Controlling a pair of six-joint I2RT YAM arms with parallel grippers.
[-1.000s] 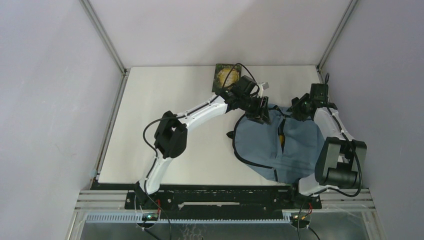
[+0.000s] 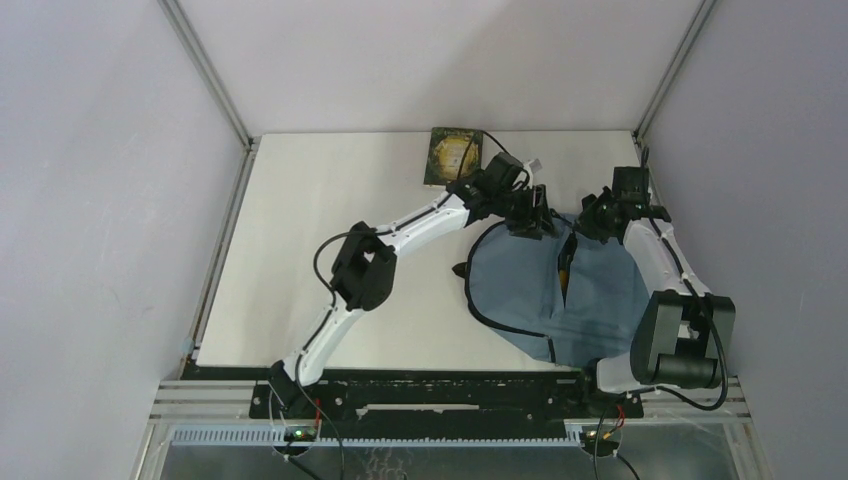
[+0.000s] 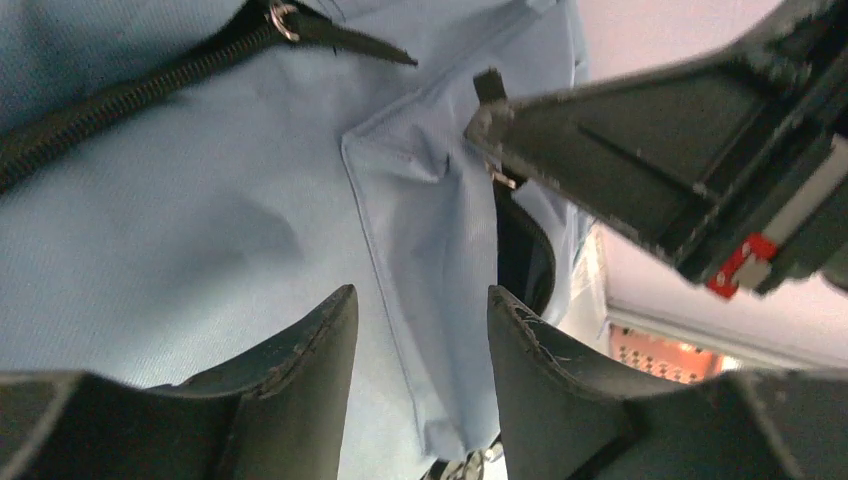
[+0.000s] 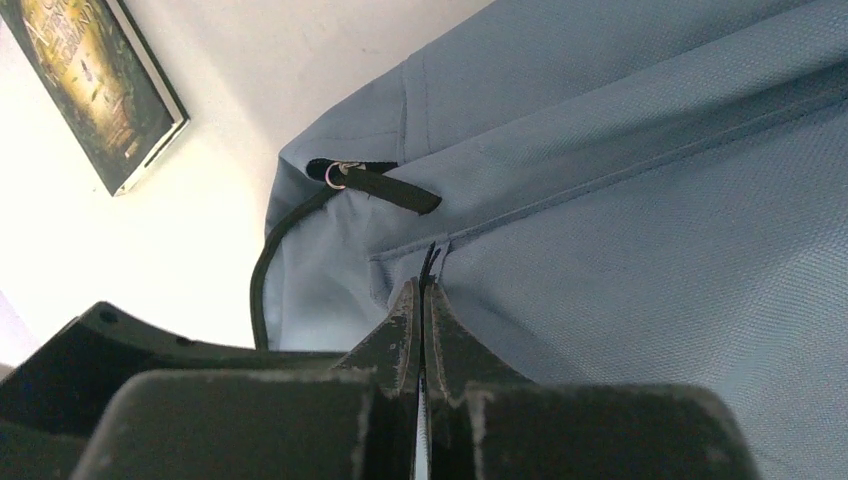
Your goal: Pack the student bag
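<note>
The blue-grey student bag (image 2: 505, 280) lies on the right of the table, with a zipper and pull (image 4: 390, 190). My left gripper (image 2: 530, 225) is over its upper edge; in the left wrist view its fingers (image 3: 300, 380) are apart with nothing between them. My right gripper (image 2: 590, 222) is at the bag's upper right; in the right wrist view (image 4: 422, 285) it is shut at a fabric fold with a dark strip at its tips, whether pinched between them I cannot tell.
A book (image 2: 445, 145) lies at the back of the table, left of the bag. The table's left half (image 2: 290, 230) is clear. Walls bound the table at the back and sides.
My left arm has moved a little to the right over the bag. My right arm shifted slightly, and the bag's upper edge has shifted a little.
</note>
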